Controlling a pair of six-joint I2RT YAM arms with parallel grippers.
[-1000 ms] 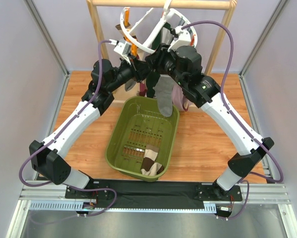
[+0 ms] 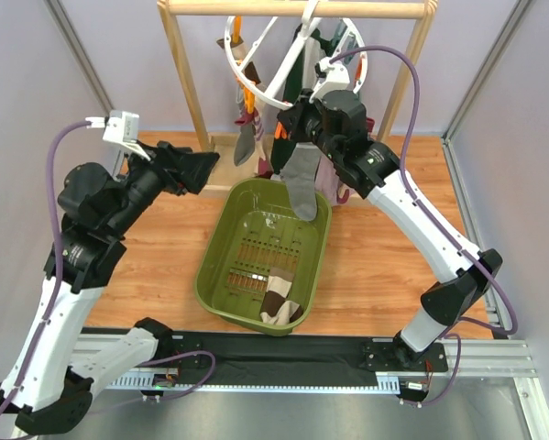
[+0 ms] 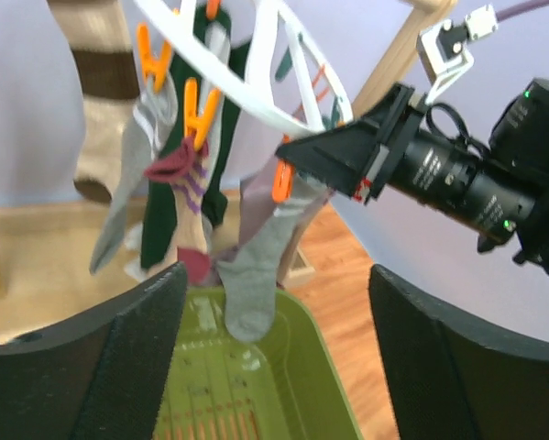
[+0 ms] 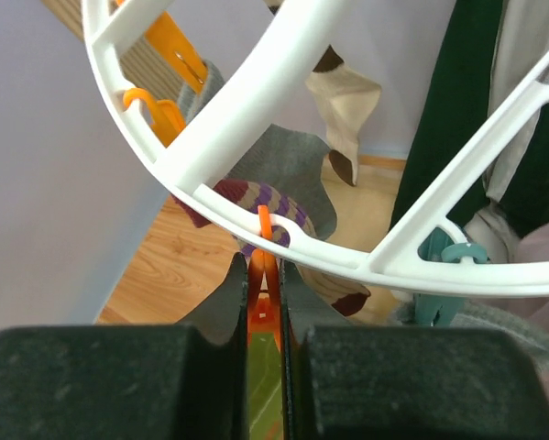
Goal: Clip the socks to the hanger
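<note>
The white round hanger point(image 2: 288, 69) carries orange clips with several socks hanging below. My right gripper is shut on an orange clip point(image 4: 263, 275) hooked at the hanger's lower rim; whether a sock is in that clip cannot be told. A grey sock point(image 2: 301, 174) dangles beneath, over the bin's edge. My left gripper point(image 2: 193, 167) is at the left, apart from the hanger, its fingers spread with nothing between them. A brown and cream sock point(image 2: 279, 302) lies in the green bin point(image 2: 210, 275).
A wooden frame point(image 2: 402, 73) holds the hanger. Bare wooden floor point(image 2: 384, 257) shows either side of the bin. Walls stand at left and right.
My left arm has pulled away from the hanger and my right gripper, out to the left. My right arm has shifted only slightly.
</note>
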